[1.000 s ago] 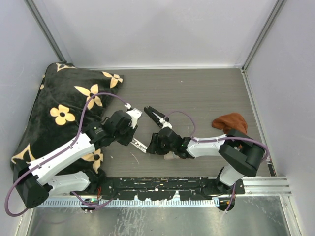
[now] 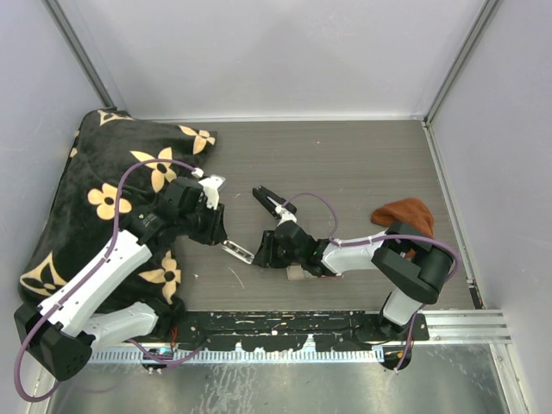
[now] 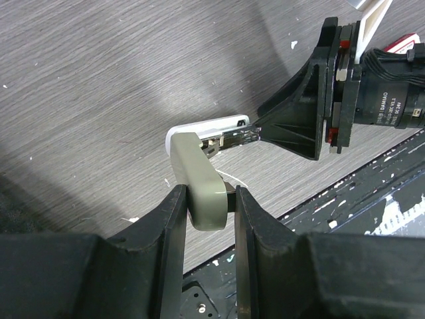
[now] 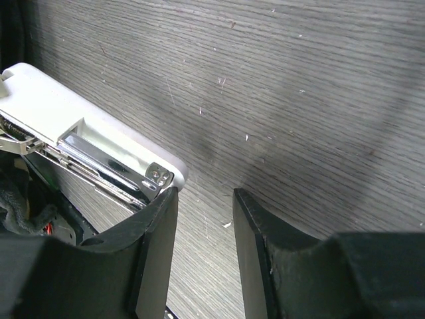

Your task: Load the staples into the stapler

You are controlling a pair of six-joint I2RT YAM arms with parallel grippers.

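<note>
The stapler [image 2: 239, 252] is held opened above the table between both grippers, its white body [image 4: 73, 106] and metal magazine [image 4: 106, 166] showing in the right wrist view. My left gripper is shut on the stapler's grey-green upper arm [image 3: 199, 176], which is swung up from the body. Against the magazine end of the stapler stands my right gripper, its fingers parted. One right finger [image 4: 163, 226] overlaps the stapler's tip; only table shows in the gap. Whether staples sit in the magazine I cannot tell.
A long black object [image 2: 272, 200] lies behind the right gripper. A small pale block [image 2: 296, 272] is partly under the right arm, and a brown cloth [image 2: 404, 214] lies at the right. A dark flowered blanket [image 2: 108, 203] covers the left side. The back of the table is clear.
My left gripper has moved left and a little away from the table's front edge, uncovering more of the stapler. The right gripper has shifted slightly left.
</note>
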